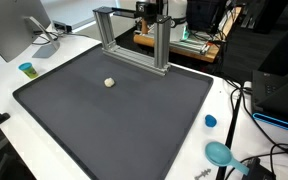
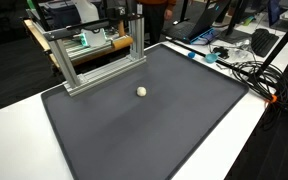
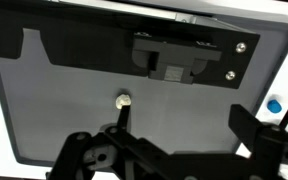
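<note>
A small cream-white round object (image 1: 110,82) lies alone on the dark grey mat (image 1: 114,120), towards its far left part. The second exterior view has the same round object (image 2: 141,91) near the silver frame's foot. Seen from the wrist, the round object (image 3: 123,101) sits beyond the left finger's tip. My gripper is open, its two black fingers wide apart with nothing between them. In both exterior views the gripper itself is out of sight.
A silver frame (image 1: 134,54) stands along the mat's far edge. Outside the mat are a blue cap-like object (image 1: 210,121), a turquoise ladle-like object (image 1: 222,156) and a green-blue cup (image 1: 28,70). Most of the mat is bare.
</note>
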